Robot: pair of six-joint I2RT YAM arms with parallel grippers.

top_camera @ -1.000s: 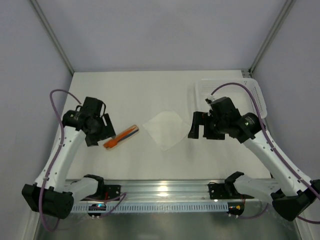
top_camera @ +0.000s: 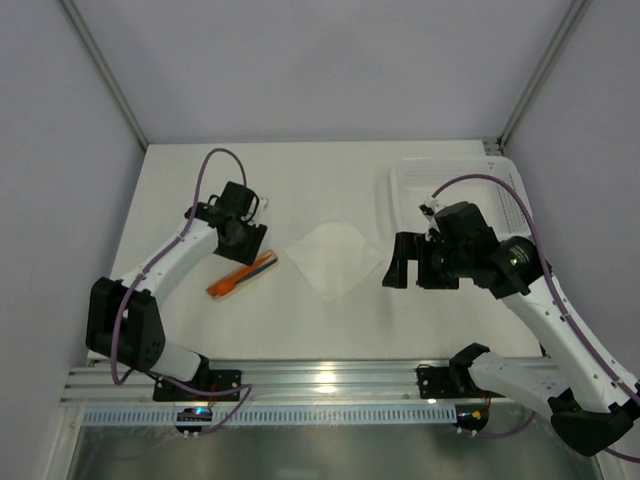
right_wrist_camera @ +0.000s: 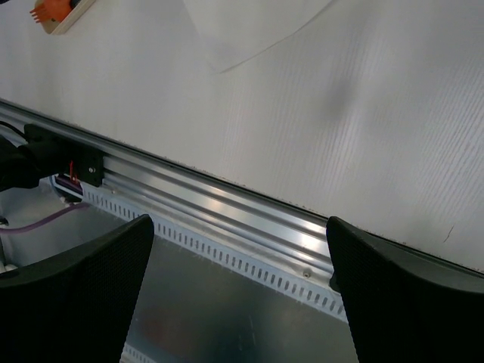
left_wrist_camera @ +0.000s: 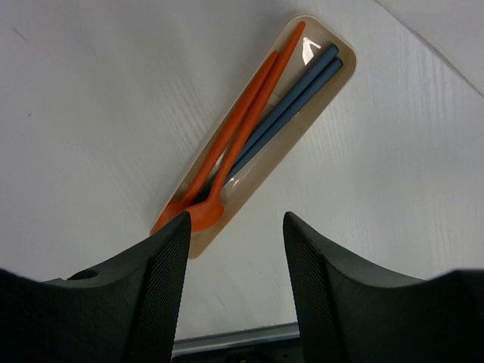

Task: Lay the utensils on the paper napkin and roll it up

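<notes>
A narrow beige tray (left_wrist_camera: 274, 164) lies on the left half of the table, holding an orange fork and spoon (left_wrist_camera: 240, 125) and a pair of dark blue chopsticks (left_wrist_camera: 291, 102). Above its far end hovers my left gripper (top_camera: 247, 250), its fingers part open and nothing between them; in its wrist view the fingers (left_wrist_camera: 162, 265) stand apart below the tray. The white paper napkin (top_camera: 333, 260) is spread flat, corner towards the front, right of the tray. To the napkin's right, my right gripper (top_camera: 398, 272) hangs open and empty over the table.
A white basket (top_camera: 455, 172) stands at the back right, partly behind the right arm. The table (top_camera: 300, 180) is bare behind the napkin and in front of it. Metal rails (top_camera: 320, 375) run along the front edge.
My left gripper has swung right and away from the front, from the tray's near end to above its far end, and its finger gap looks narrower. The right arm moved slightly.
</notes>
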